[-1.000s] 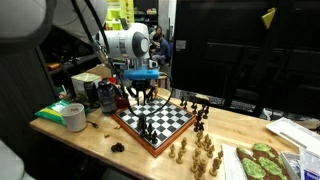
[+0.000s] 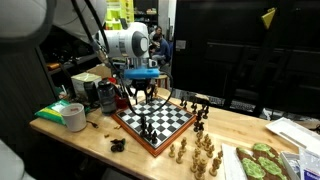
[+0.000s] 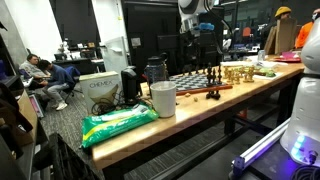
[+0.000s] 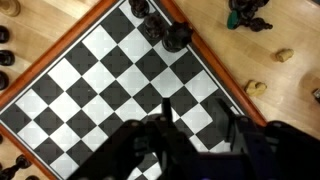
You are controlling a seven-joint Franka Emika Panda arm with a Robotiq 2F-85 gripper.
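My gripper (image 2: 147, 95) hangs pointing down above the chessboard (image 2: 172, 118), its white and black body over the board's far-left part. From the wrist view, the dark fingers of the gripper stand apart with nothing visible between them. Beneath them lie bare black and white squares of the board (image 4: 95, 78). A few dark chess pieces (image 4: 177, 37) stand along one edge of the board. In the second exterior view the gripper (image 3: 198, 48) is clear above the table, with the pieces below it.
Light chess pieces (image 2: 201, 158) stand on the table right of the board, and dark pieces (image 2: 201, 116) along its right side. A white mug (image 2: 73, 118) sits at the left. A green bag (image 3: 118, 123) lies near the table's end. A white tray (image 2: 296, 134) is far right.
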